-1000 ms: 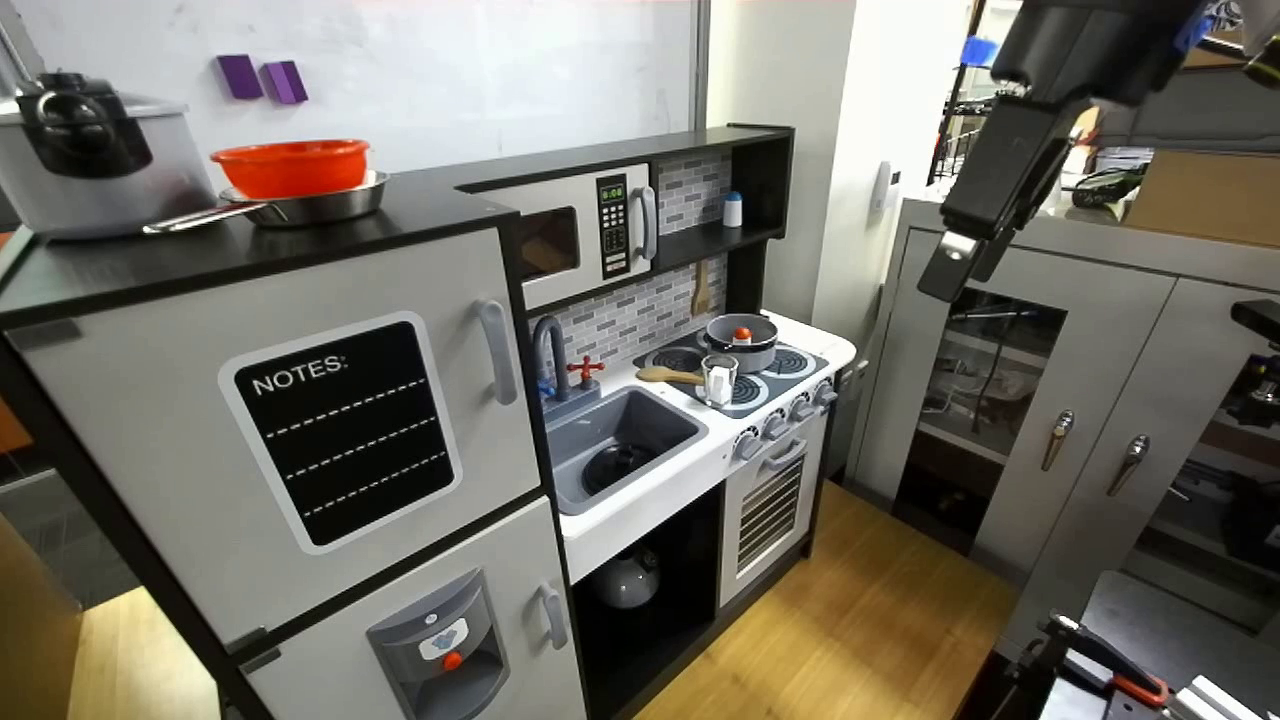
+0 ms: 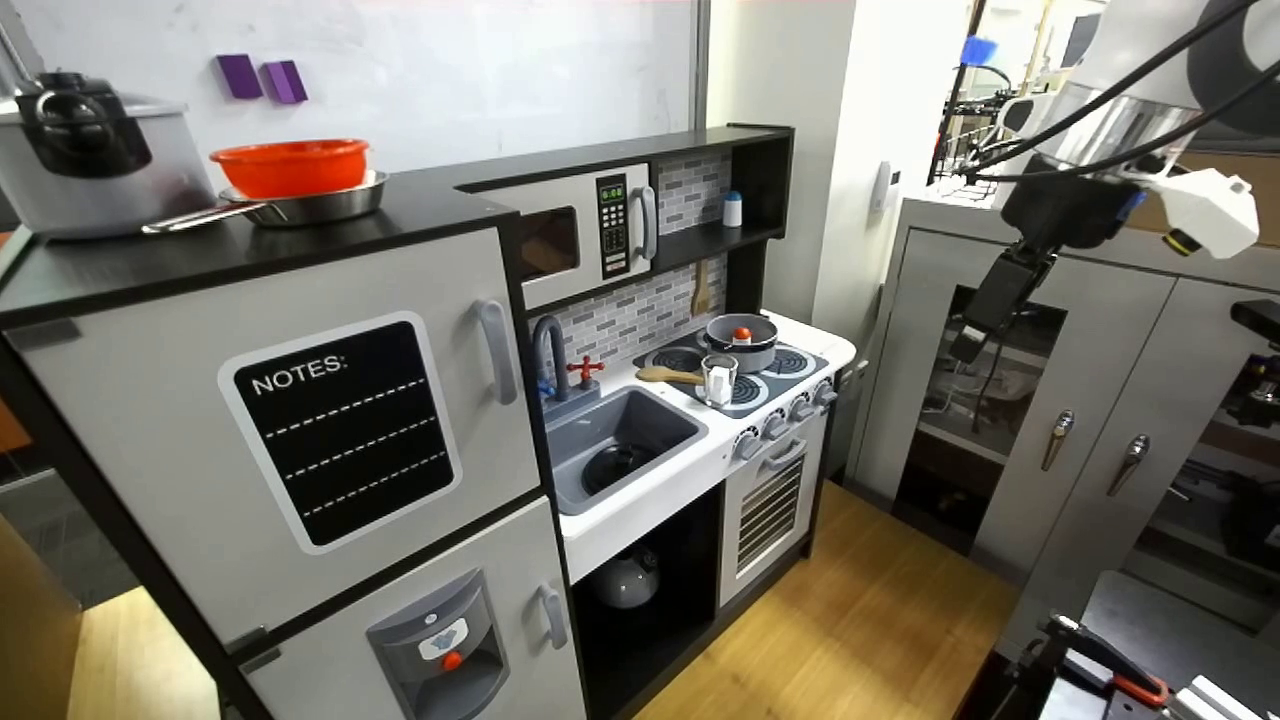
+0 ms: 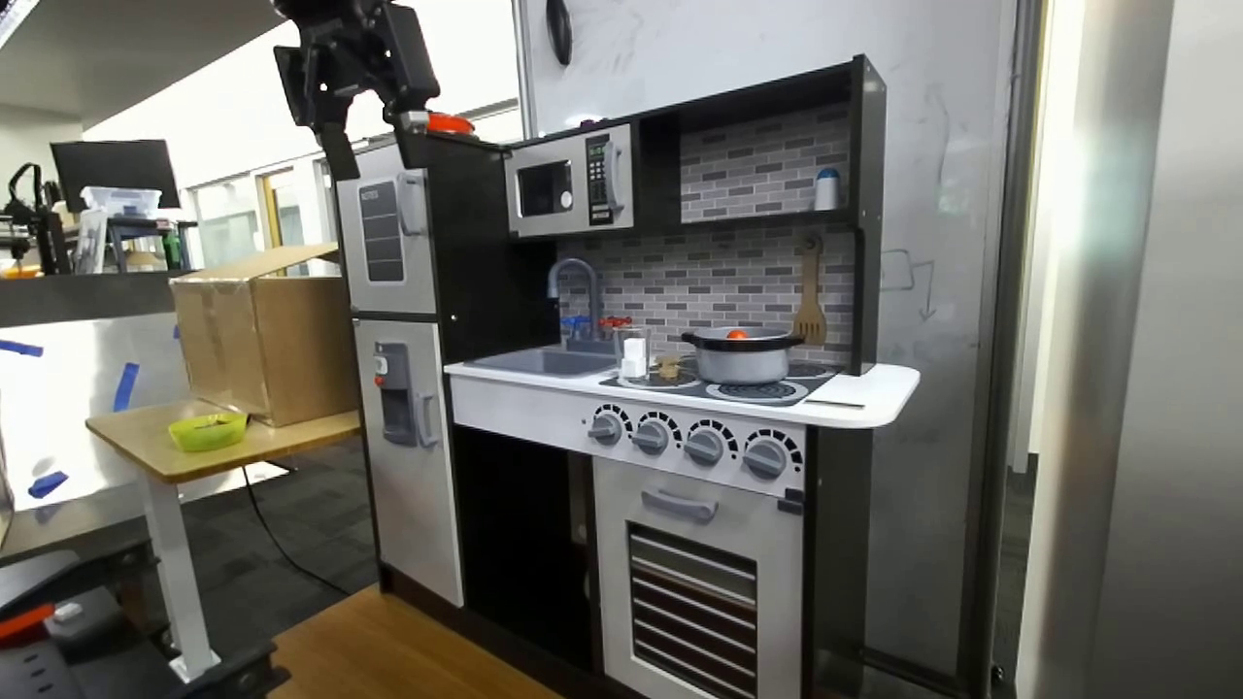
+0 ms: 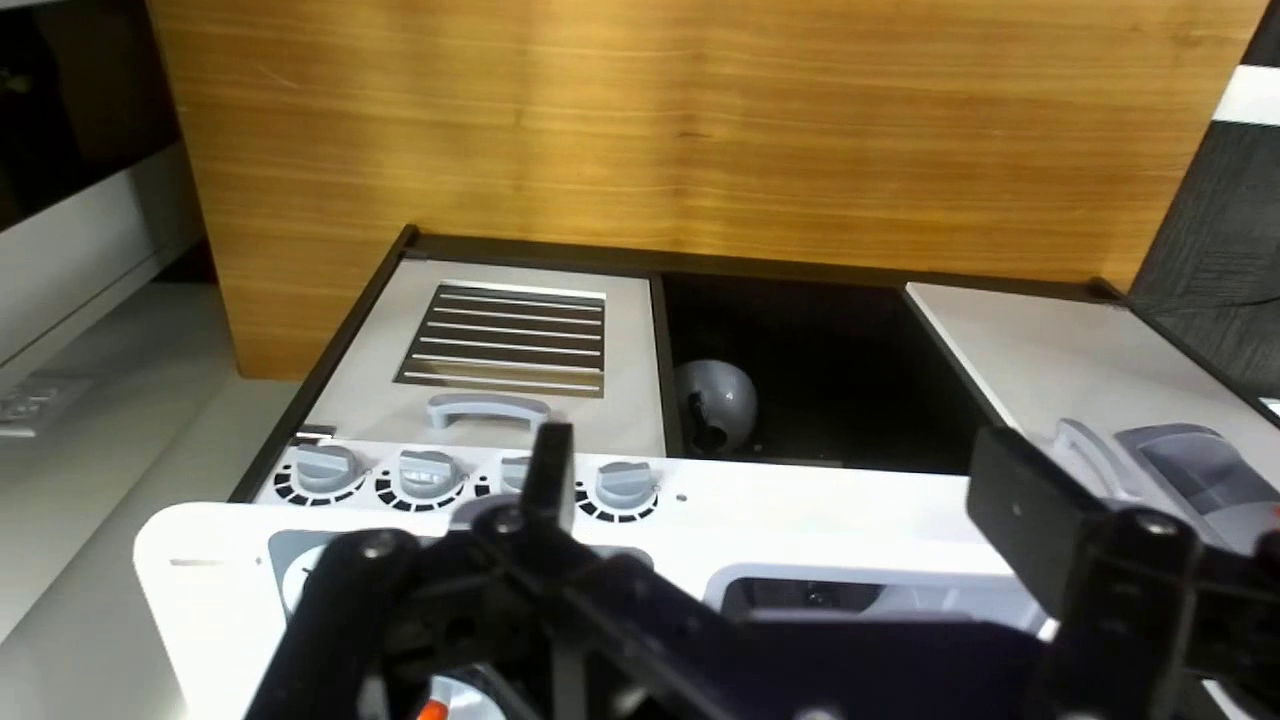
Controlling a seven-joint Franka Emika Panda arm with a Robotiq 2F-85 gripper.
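Observation:
My gripper (image 3: 375,146) is open and empty, raised in front of the toy kitchen and well clear of the counter. Exterior view 1 has it at the upper right, before the grey cabinet. On the stove sits a grey pot (image 3: 742,359) with a small red-orange thing (image 2: 741,336) inside. Beside the pot are a clear cup (image 2: 719,380) with something white in it and a wooden spoon (image 2: 668,376). The sink (image 2: 630,432) contains a dark round item (image 2: 615,468). In the wrist view, spread fingers (image 4: 552,474) frame the counter, and part of the stove is hidden behind the gripper.
An orange bowl (image 2: 294,168) rests in a metal pan (image 2: 318,206) on the fridge, near a large pot (image 2: 168,168). A microwave (image 2: 564,234) juts out above the sink. Under the sink, a grey kettle (image 2: 627,578) stands in the open compartment. A green bowl (image 3: 208,432) is on the side table.
In exterior view 1 the gripper looks smaller and its fingertips sit lower, and more of the arm has come into view. The kitchen items are where they were.

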